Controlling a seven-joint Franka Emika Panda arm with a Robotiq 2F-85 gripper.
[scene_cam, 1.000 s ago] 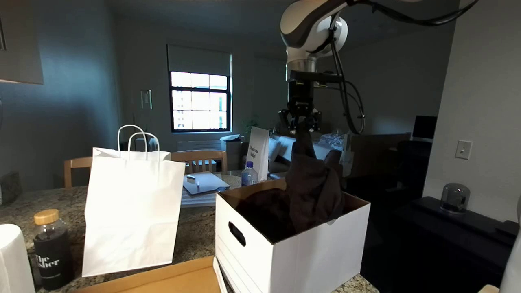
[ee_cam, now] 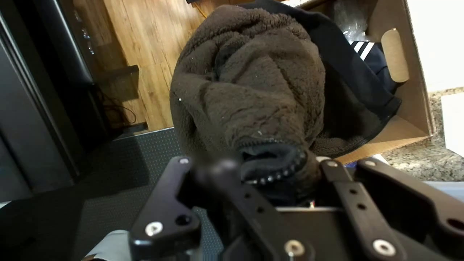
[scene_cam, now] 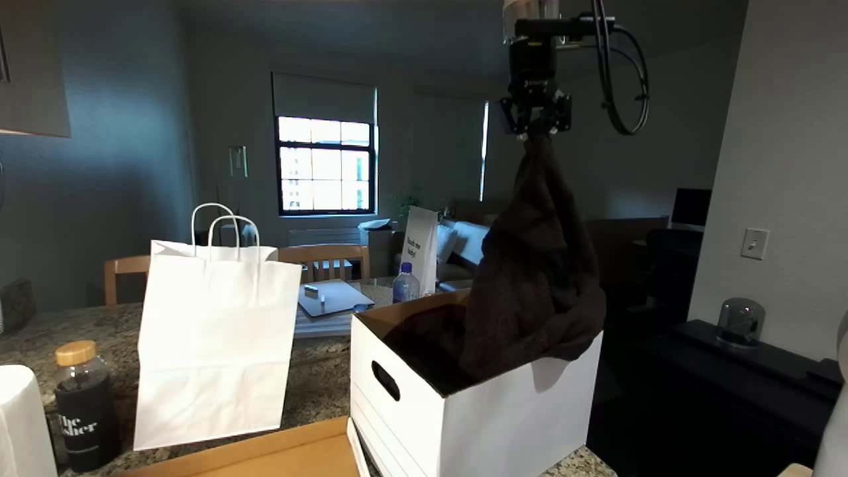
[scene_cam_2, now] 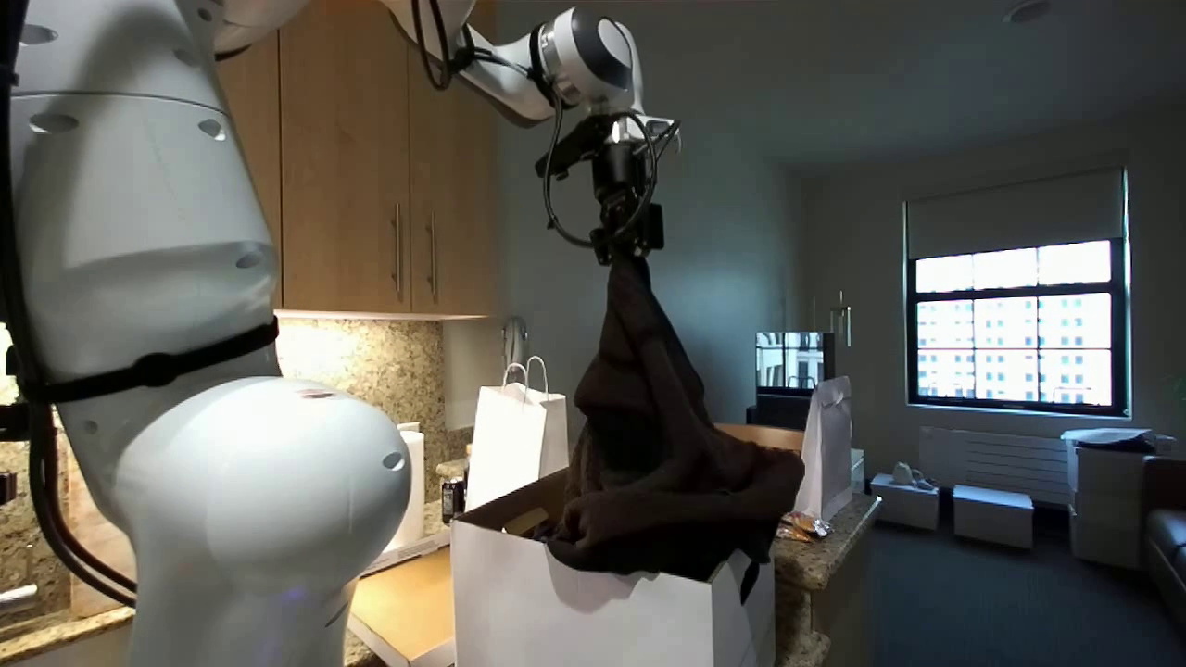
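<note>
High above the white cardboard box, my gripper is shut on a dark brown fleece garment. The fleece hangs from the fingers in a long gathered fold. Its lower part bulges over the box's rim on one side, while some dark cloth stays inside the box. In the wrist view the brown fleece fills the middle, and a zipper edge shows close to the fingers. Beneath it, black cloth and a piece with white stripes lie in the box.
A white paper bag stands left of the box, behind a box lid. A dark bottle is at far left. Another paper bag and a water bottle stand behind. The counter ends just beyond the box, with floor below.
My gripper has risen and shifted right in exterior view 1, lifting the fleece. More of the garment is now out of the box, and it drapes past the right rim.
</note>
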